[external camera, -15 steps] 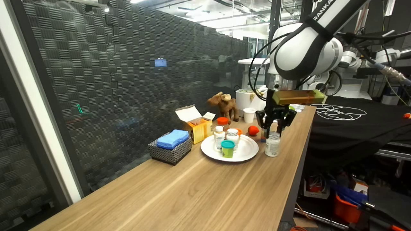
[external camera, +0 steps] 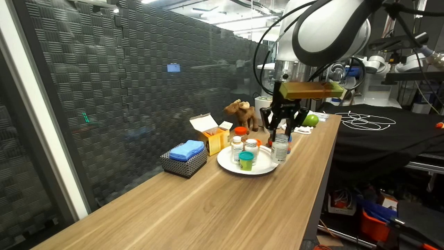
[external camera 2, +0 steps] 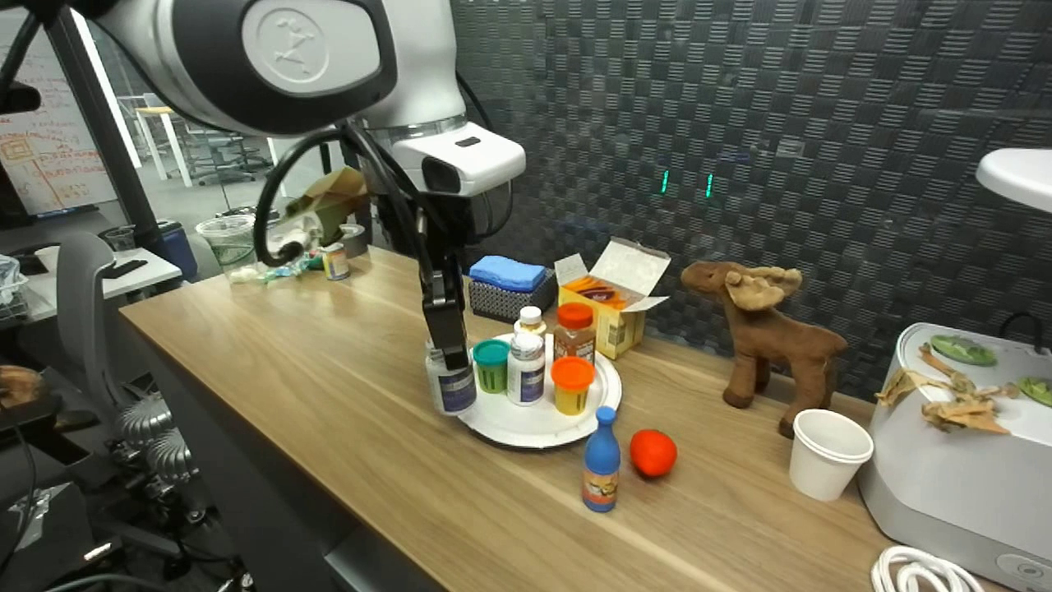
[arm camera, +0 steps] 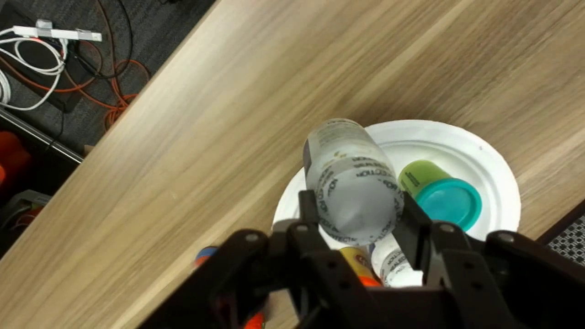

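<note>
My gripper [external camera: 283, 132] is shut on a clear-topped white bottle [external camera: 280, 149] with a printed label, gripping it near its top. In exterior view 2 the bottle [external camera 2: 453, 386] hangs at the near left rim of the white plate [external camera 2: 523, 434]. From the wrist view, the bottle [arm camera: 351, 175] is between both fingers and covers part of the plate [arm camera: 496, 164]. On the plate stand a teal-lidded tub [external camera 2: 490, 367], a white pill bottle [external camera 2: 527, 369], an orange-lidded tub [external camera 2: 572, 385], a red-lidded jar [external camera 2: 574, 335] and a smaller white-capped bottle [external camera 2: 530, 321].
In front of the plate are a blue bottle [external camera 2: 602, 462] and a red ball-like item [external camera 2: 652, 453]. Behind it stand an open yellow box [external camera 2: 616, 306], a black basket with a blue cloth [external camera 2: 507, 271] and a plush moose [external camera 2: 774, 335]. Bare tabletop [external camera: 199, 208] lies toward exterior view 1.
The gripper has carried the bottle up off the table and leftward in exterior view 1, to the plate's right rim. The things on the plate have stayed put.
</note>
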